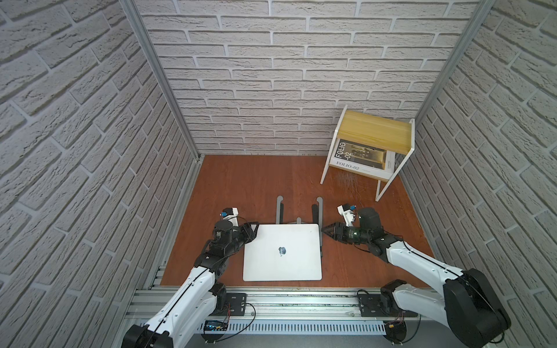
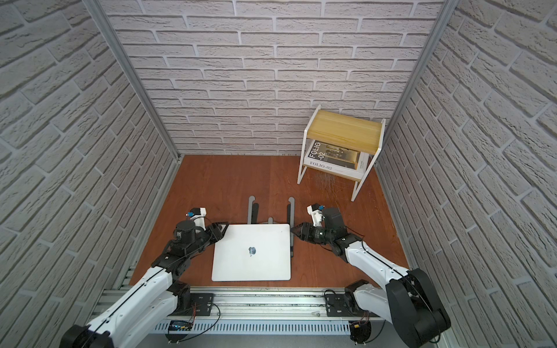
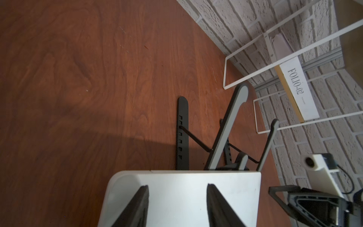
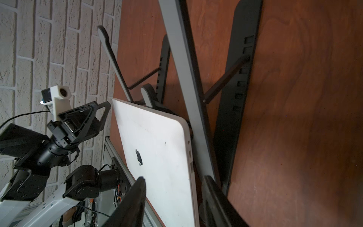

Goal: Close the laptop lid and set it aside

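The shut white laptop (image 1: pixel 282 264) lies lid up at the front of the table, low on the dark laptop stand (image 1: pixel 279 208). The stand's rails stick out behind its back edge. At the laptop's back left corner is my left gripper (image 1: pixel 255 227), with its fingers (image 3: pixel 140 204) apart and the white lid in the view between them. My right gripper (image 1: pixel 325 229) is by the back right corner, beside the stand's rail. In the right wrist view its fingers (image 4: pixel 139 196) stand apart, with the laptop's right edge (image 4: pixel 192 177) seen between them. Neither gripper visibly clamps it.
A two-tier shelf (image 1: pixel 377 130) with a FOLIO-02 box (image 1: pixel 359 161) stands at the back right. Free tabletop (image 1: pixel 243 179) lies at the back left. The table's front edge is close to the laptop.
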